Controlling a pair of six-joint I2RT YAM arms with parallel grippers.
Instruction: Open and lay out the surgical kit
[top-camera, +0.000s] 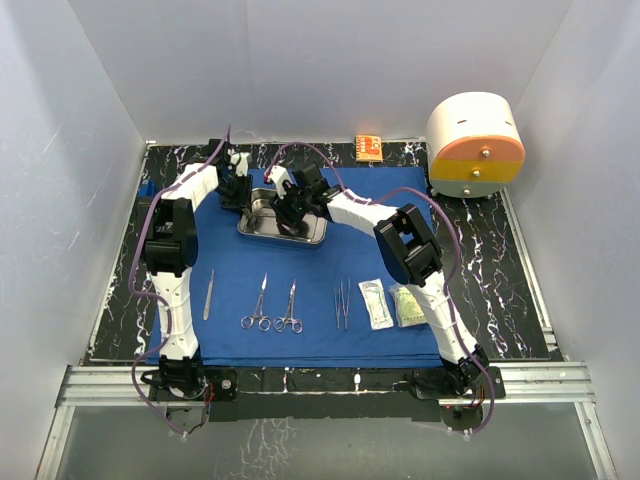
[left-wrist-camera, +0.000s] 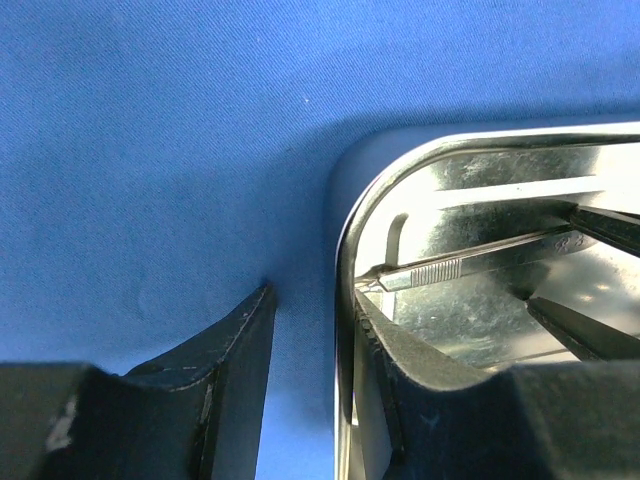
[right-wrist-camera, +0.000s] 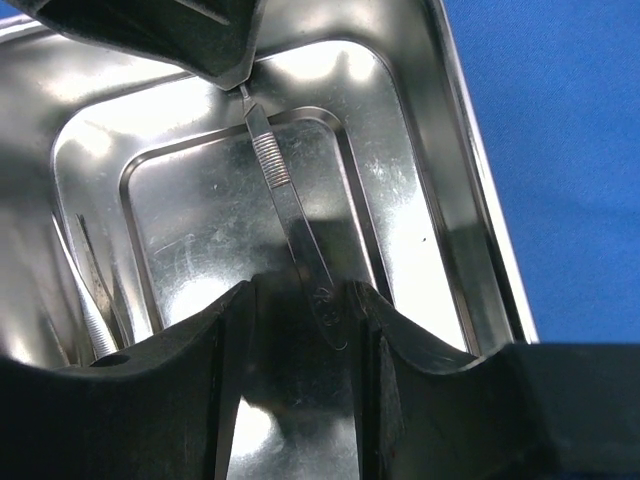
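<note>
The steel tray (top-camera: 312, 228) sits on the blue cloth. My left gripper is open astride the tray's left rim (left-wrist-camera: 345, 250), one finger outside, one inside. My right gripper is part open over the tray floor, its tips at the handle end of a scalpel handle (right-wrist-camera: 290, 215); whether they grip it is unclear. More thin instruments (right-wrist-camera: 95, 310) lie in the tray. Laid out on the cloth are a long instrument (top-camera: 209, 296), two scissor-like tools (top-camera: 256, 321) (top-camera: 288, 322), slim forceps (top-camera: 338, 305) and two packets (top-camera: 376, 304) (top-camera: 409, 309).
A rounded drawer cabinet (top-camera: 474, 140) stands at back right, an orange box (top-camera: 368, 148) at the back. The cloth between tray and laid-out tools is clear (top-camera: 280, 260). Both arms reach in over the sides of the cloth.
</note>
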